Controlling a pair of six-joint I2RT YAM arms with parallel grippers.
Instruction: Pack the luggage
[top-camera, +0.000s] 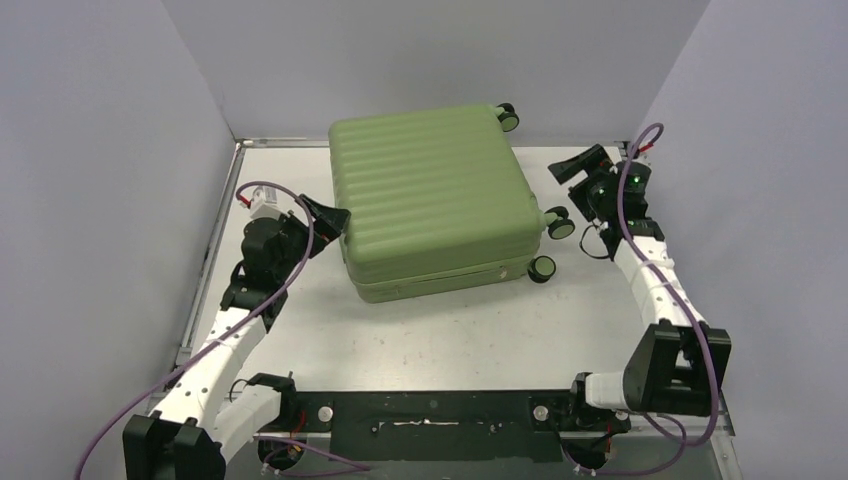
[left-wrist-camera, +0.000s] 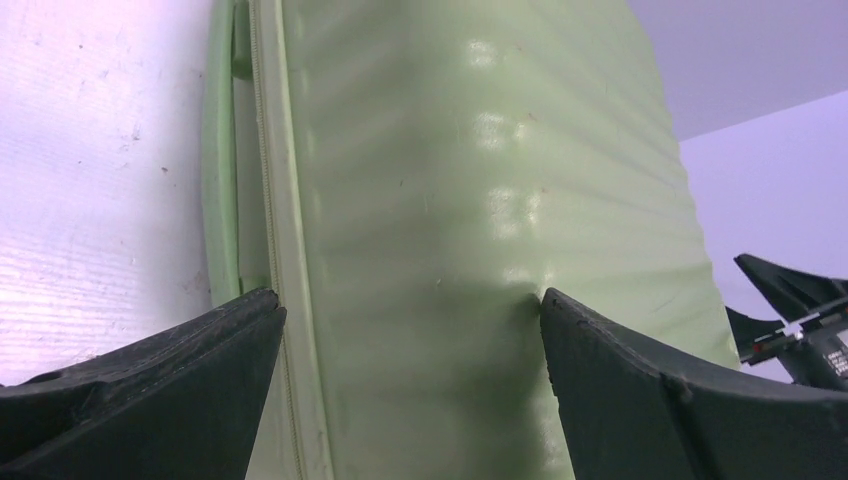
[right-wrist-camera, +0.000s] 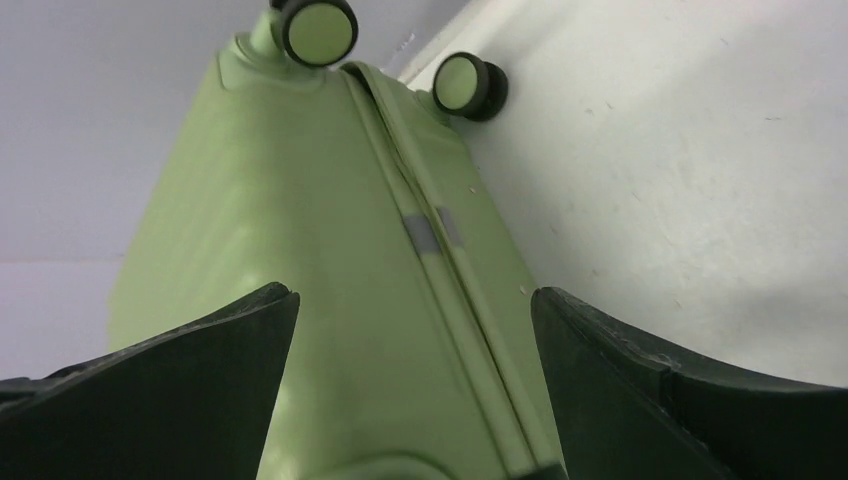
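A green ribbed suitcase (top-camera: 430, 195) lies flat on the white table, its upper shell resting over the lower one. In the left wrist view, a zipper (left-wrist-camera: 265, 150) runs along the shell's edge, with a narrow band between it and the lower rim (left-wrist-camera: 221, 200). My left gripper (top-camera: 338, 228) is at the suitcase's left side, its fingers apart; contact is hard to judge. To the right of the case, clear of it in the top view, my right gripper (top-camera: 562, 183) has spread fingers and holds nothing. The seam (right-wrist-camera: 440, 255) looks nearly closed in the right wrist view.
Black-and-green wheels (top-camera: 541, 268) jut from the suitcase's right side, close to the right arm. Grey walls (top-camera: 440, 60) stand behind and at both sides. Bare table (top-camera: 450, 345) stretches across the front.
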